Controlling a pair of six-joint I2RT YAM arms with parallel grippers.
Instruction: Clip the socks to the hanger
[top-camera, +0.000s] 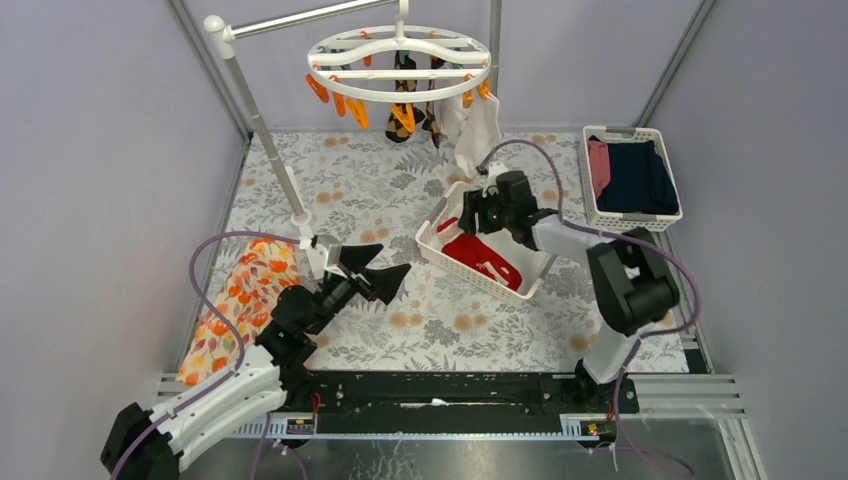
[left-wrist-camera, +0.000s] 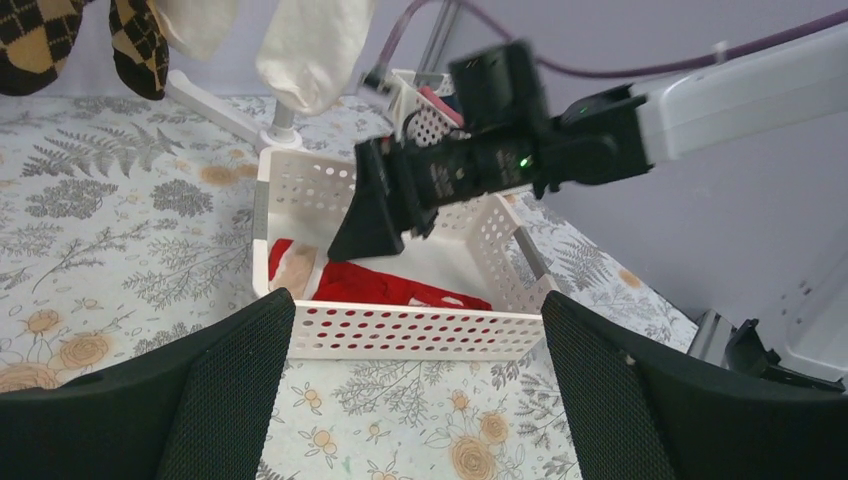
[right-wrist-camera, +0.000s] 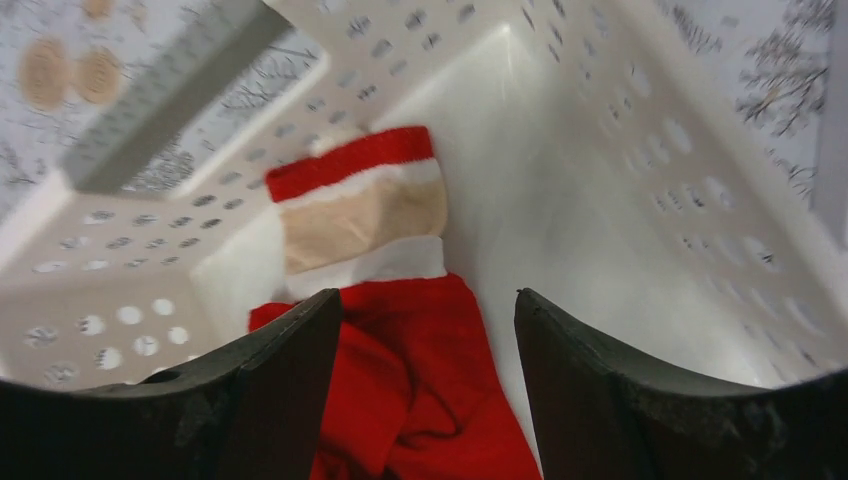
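Note:
A white round hanger (top-camera: 398, 62) with orange clips (top-camera: 357, 112) hangs at the back. On it hang dark checkered socks (top-camera: 404, 122) and white socks (top-camera: 474, 128). Red socks (top-camera: 483, 258) with beige and white bands lie in a white basket (top-camera: 446, 265); their banded end (right-wrist-camera: 365, 205) shows in the right wrist view. Over that basket, my right gripper is open above the red fabric, nothing held. My left gripper (top-camera: 396, 256) stands open and empty left of the basket, facing it.
A second white basket (top-camera: 632, 215) with dark and pink cloth stands at the back right. An orange-patterned cloth (top-camera: 238, 305) lies at the left, near the hanger's pole (top-camera: 262, 135). Patterned table space is free in front of the middle basket.

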